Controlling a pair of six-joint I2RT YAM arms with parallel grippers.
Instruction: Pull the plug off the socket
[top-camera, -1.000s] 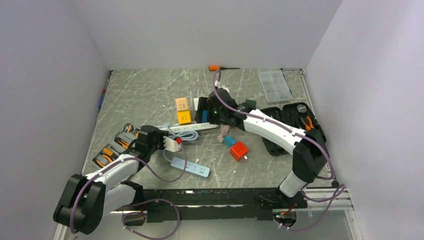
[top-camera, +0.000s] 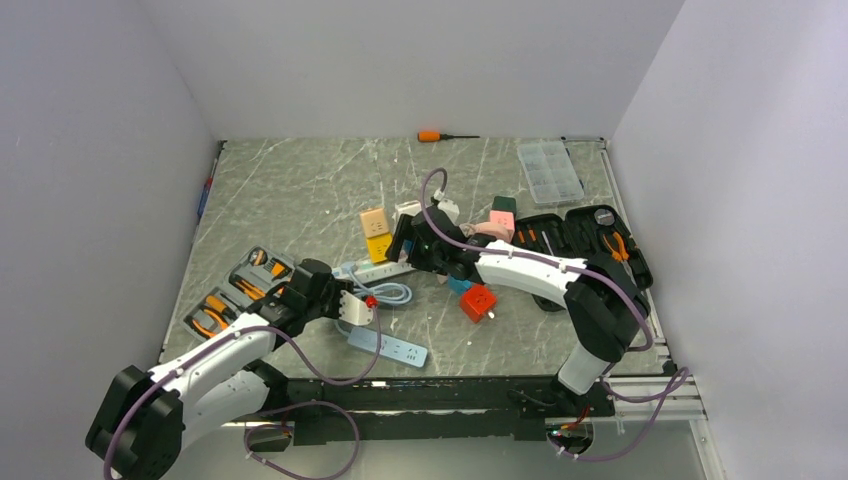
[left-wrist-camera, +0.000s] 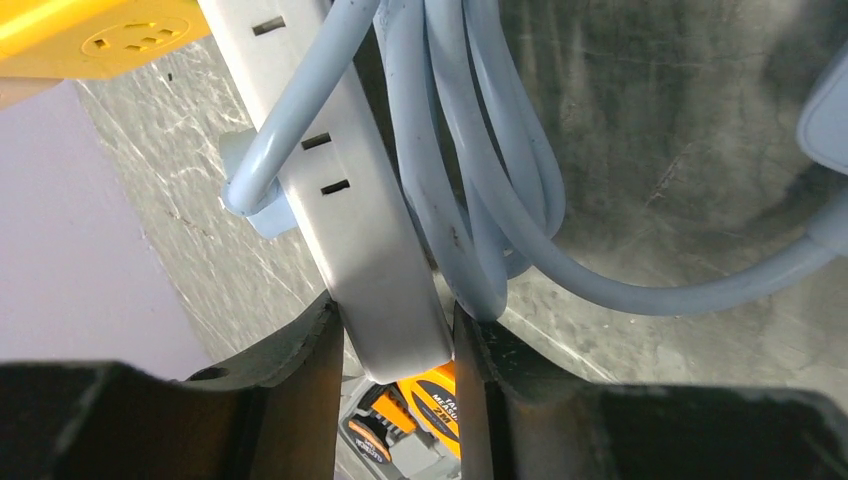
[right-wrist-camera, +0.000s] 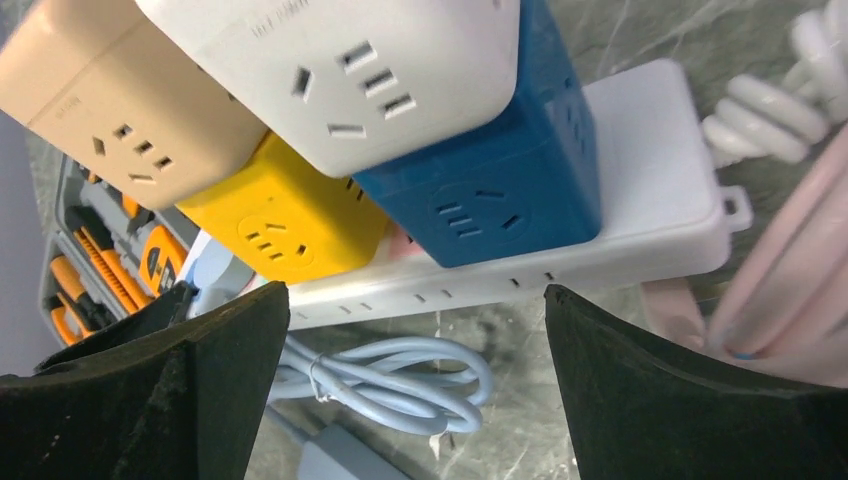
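Observation:
A white power strip (left-wrist-camera: 365, 260) holds adapters: yellow (right-wrist-camera: 290, 225), blue (right-wrist-camera: 490, 190), with beige (right-wrist-camera: 130, 120) and white (right-wrist-camera: 360, 60) ones on top. A light blue plug (left-wrist-camera: 262, 208) sits at the strip's side beside a coiled cable (left-wrist-camera: 470, 160). My left gripper has its fingers either side of the strip's end; whether they grip firmly is unclear. My right gripper is open, just in front of the stacked adapters, nothing between its fingers.
A second strip (top-camera: 387, 347) lies in front. Red adapter (top-camera: 478, 303), pink cables (right-wrist-camera: 790, 270) and tool cases (top-camera: 235, 290) flank the area. The back of the table is mostly clear.
The strip, its adapters and coiled cable have shifted toward the front and right with my left gripper. The right gripper has moved lower toward the front.

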